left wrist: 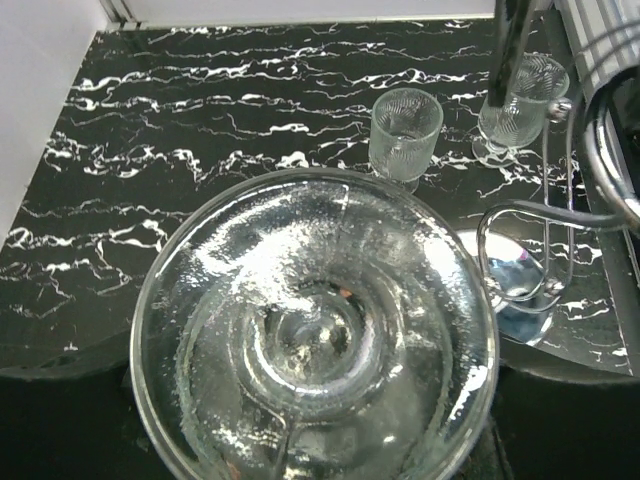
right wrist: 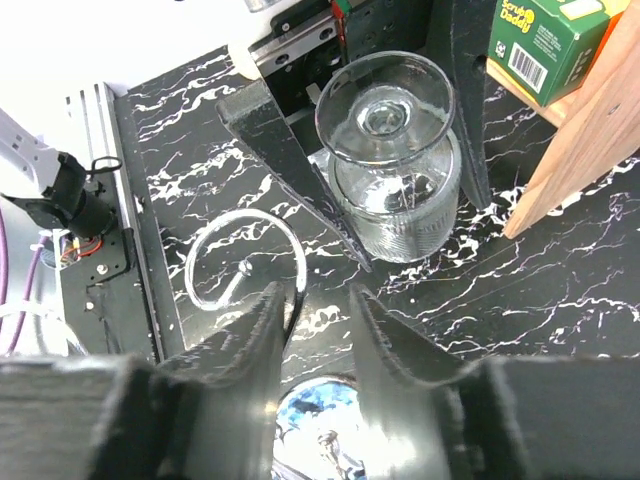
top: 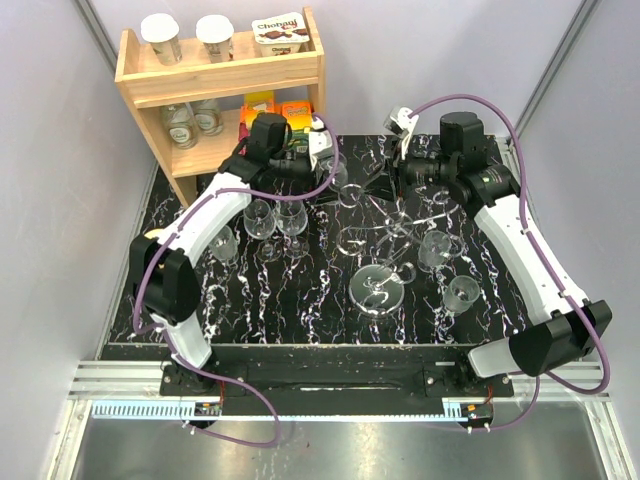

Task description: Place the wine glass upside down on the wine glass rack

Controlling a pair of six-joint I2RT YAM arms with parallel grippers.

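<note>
A clear ribbed wine glass (right wrist: 400, 215) is held between the black fingers of my left gripper (top: 332, 190), its round foot turned up toward the camera. That foot (left wrist: 315, 320) fills much of the left wrist view. The metal wine glass rack has a round base (top: 377, 291) on the counter and curved wire arms; one wire loop (right wrist: 245, 215) stands near the held glass, apart from it. My right gripper is open above the rack, with a gap between its fingers and nothing clearly held there.
Two more glasses (top: 434, 249) (top: 461, 294) stand right of the rack. Several others (top: 291, 217) are grouped at left, close to my left arm. A wooden shelf (top: 225, 82) with jars and boxes rises at the back left. The front middle counter is clear.
</note>
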